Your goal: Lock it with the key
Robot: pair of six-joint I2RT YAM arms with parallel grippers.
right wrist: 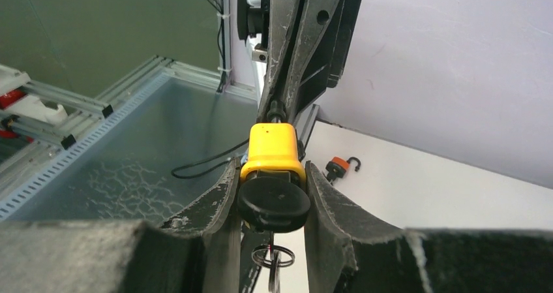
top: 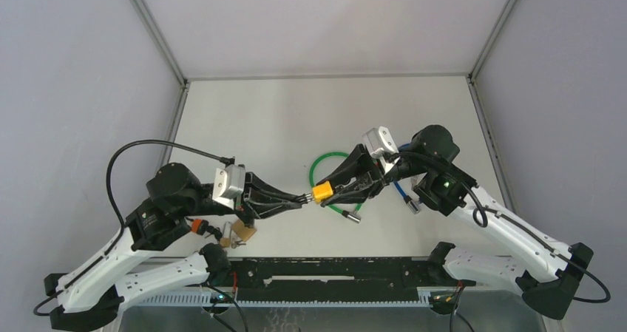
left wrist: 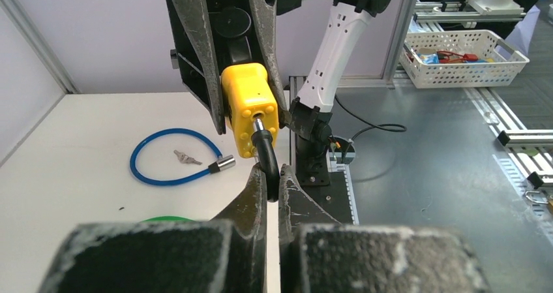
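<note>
Between the two arms hangs a yellow padlock [top: 322, 192] in the top view. Its shackle [left wrist: 267, 159], black-sleeved with bright metal near the body, is pinched by my left gripper. On the body's far side, the fingers of my right gripper flank it closely; whether both press on it is unclear. At the padlock's end in the right wrist view sits a black oval key head [right wrist: 274, 203], and a key ring [right wrist: 273, 256] dangles below. The key's blade is hidden. Whether the shackle is latched cannot be told.
A green cable lock [top: 313, 166] lies under the right gripper. To the right of it are a blue cable lock [left wrist: 163, 181] and small loose keys [left wrist: 187, 157]. Other padlocks [top: 243, 229] rest at the front left, near an orange-and-black lock [top: 201, 227]. The table's back is clear.
</note>
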